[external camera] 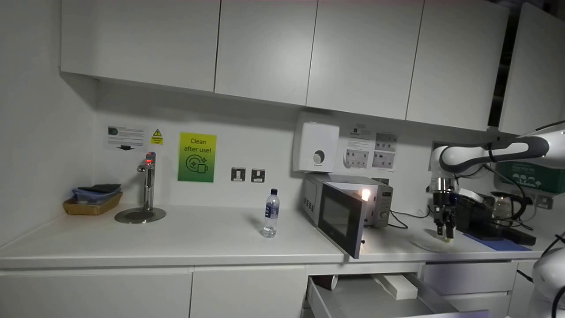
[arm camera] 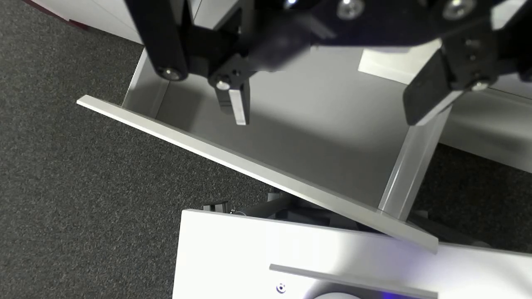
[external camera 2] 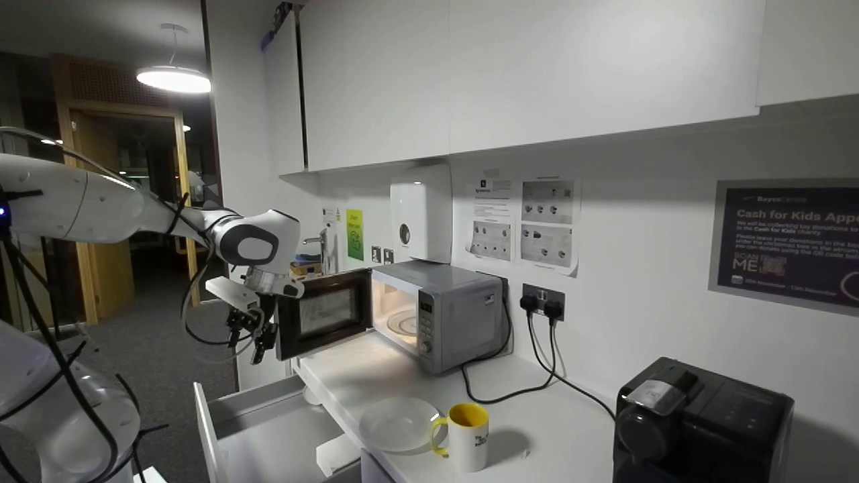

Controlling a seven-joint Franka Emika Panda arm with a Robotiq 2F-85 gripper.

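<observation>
My gripper stands open above the pulled-out drawer (arm camera: pixel 319 144), its fingers wide apart and nothing between them. In exterior view 2 the gripper (external camera 2: pixel 246 347) hangs pointing down in front of the open microwave door (external camera 2: pixel 328 312). The grey microwave (external camera 2: pixel 467 310) is lit inside, and its turntable shows. On the counter by the front edge lies a clear plate (external camera 2: pixel 390 425), with a white mug (external camera 2: pixel 468 443), yellow inside, standing beside it. A white box (external camera: pixel 401 286) and a dark-and-white cup (external camera: pixel 330 282) lie in the drawer.
A water bottle (external camera: pixel 271 214) stands upright left of the microwave; the counter (external camera: pixel 212 241) around it is largely clear. A black coffee machine (external camera 2: pixel 700 426) stands beyond the mug. Power cables (external camera 2: pixel 515 392) trail over the counter behind the plate.
</observation>
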